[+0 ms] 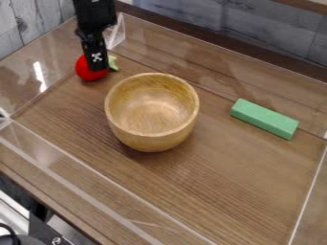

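My gripper (95, 55) reaches down from the top left over a red round object (90, 71), covering part of it; whether anything is between its fingers is hard to see. A small pale green piece (111, 63) shows just right of the red object. A large wooden bowl (152, 113) sits in the middle of the table, and a green block (265, 119) lies at the right.
The wooden tabletop (217, 191) is clear across the front and the back right. Cables (10, 233) lie at the bottom-left edge, off the table.
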